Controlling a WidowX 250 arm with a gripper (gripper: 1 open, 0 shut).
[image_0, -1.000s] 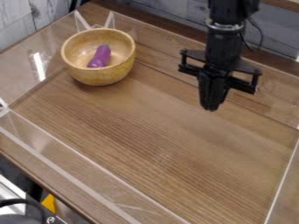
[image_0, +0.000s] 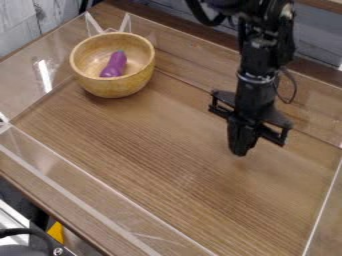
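A black robot arm reaches down from the top right to my gripper (image_0: 242, 146), which hangs low over the bare wooden table (image_0: 160, 180), right of centre. Its fingertips are close together and appear shut, with nothing visible between them. A yellow bowl (image_0: 98, 78) at the upper left holds a purple elongated object (image_0: 115, 62).
The middle and front of the table are clear. A pale raised edge runs along the back. Past the table's lower left edge, dark clutter with a small yellow item (image_0: 56, 231) is visible.
The arm and my gripper have moved a little downward in the view, toward the front of the table. The bowl and purple object have stayed put.
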